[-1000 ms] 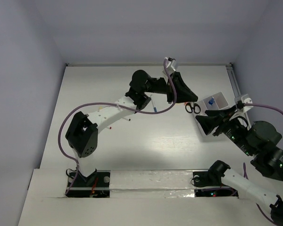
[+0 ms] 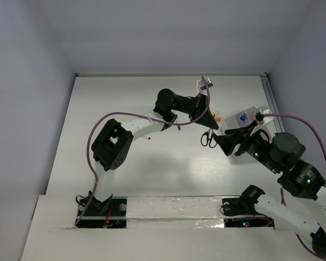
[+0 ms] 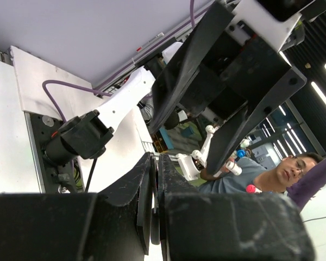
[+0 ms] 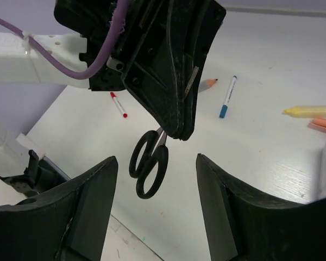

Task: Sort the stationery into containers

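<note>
Black-handled scissors (image 2: 209, 139) hang from the tips of my left gripper (image 2: 210, 126), which is shut on their blades, as the right wrist view (image 4: 163, 167) shows. My right gripper is open, its two fingers on either side of and below the scissors' handles, not closed on them. A white compartment container (image 2: 244, 117) is partly hidden under my right arm. Loose on the table lie a blue marker (image 4: 228, 97), a red marker (image 4: 119, 105), a pencil (image 4: 206, 85), a yellow marker (image 4: 309, 111) and an orange item (image 4: 323, 124).
The table (image 2: 98, 92) is clear at the back left and in the front middle. Walls stand on the sides and back. The two arms are close together over the right half of the table.
Since a second ago my left gripper has moved forward and slightly left with the scissors, now lower in the top view. My right gripper has moved left toward them.
</note>
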